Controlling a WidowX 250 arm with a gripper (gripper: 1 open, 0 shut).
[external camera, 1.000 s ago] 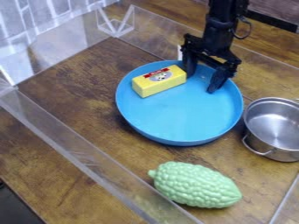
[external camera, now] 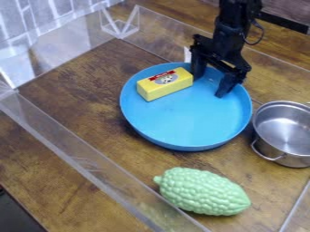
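My dark gripper (external camera: 220, 68) hangs over the back of a blue plate (external camera: 182, 122), its fingers low and spread apart, with no object visible between them. A yellow box with a red and white label (external camera: 164, 85) lies on the plate, just left of the gripper. The fingertips are dark and hard to make out against the plate.
A steel pot (external camera: 284, 127) stands right of the plate. A bumpy pale green vegetable (external camera: 200, 192) lies in front. A small white item behind the box is partly hidden. Clear plastic edges cross the wooden surface (external camera: 67, 100), which is bare at left.
The gripper has shifted very slightly near the back of the plate; the plate, box, pot and vegetable look unchanged.
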